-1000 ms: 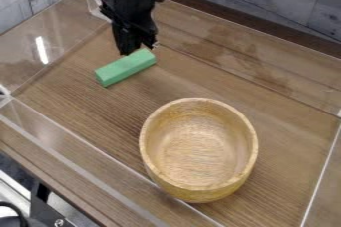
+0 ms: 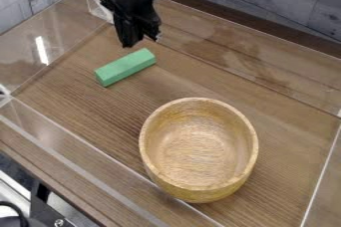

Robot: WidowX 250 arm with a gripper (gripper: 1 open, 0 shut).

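My gripper is at the upper left, shut, with nothing seen between its fingers, raised just behind a green block. The block lies flat and diagonal on the wooden table. A large round tan bowl sits at the lower right, apart from both.
The wooden tabletop is clear on the right and in the middle. A dark gap with cables runs along the lower left edge of the table, and a wooden wall stands at the back right.
My gripper has moved slightly up, away from the green block. The block and bowl stay where they were.
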